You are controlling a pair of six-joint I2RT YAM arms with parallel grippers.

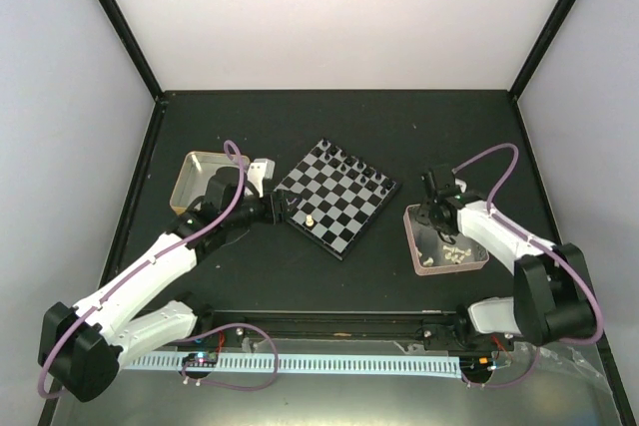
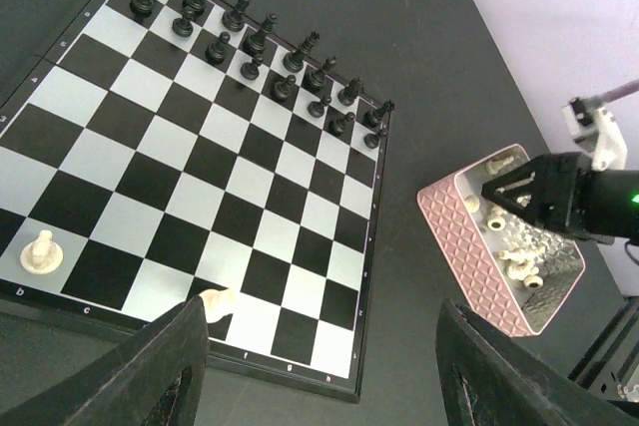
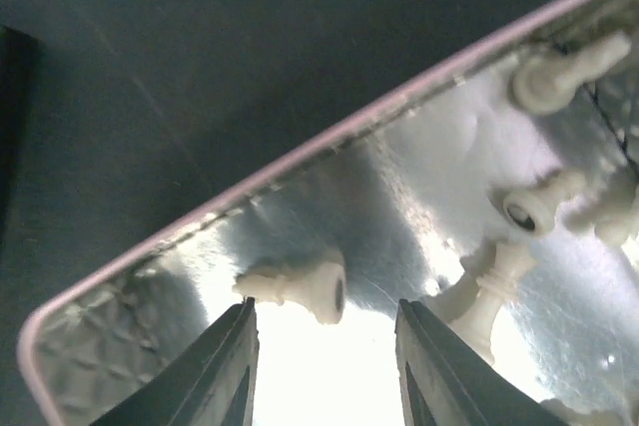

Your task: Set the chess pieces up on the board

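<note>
The chessboard (image 1: 337, 197) has black pieces (image 2: 256, 39) standing along its far side. A white piece (image 2: 42, 254) stands upright on a near-left edge square; another white piece (image 2: 217, 303) shows near the board's edge in the left wrist view. My left gripper (image 1: 283, 205) hangs over that near part of the board, fingers apart, nothing seen between them. My right gripper is open over the pink bin (image 3: 240, 194), just short of a white piece (image 3: 310, 287) lying on its side. More white pieces (image 3: 489, 301) lie loose in that bin.
A second, beige-rimmed bin (image 1: 185, 177) stands left of the board, partly under my left arm. Dark table is clear behind the board and between it and the front edge. Walls enclose the table's sides and back.
</note>
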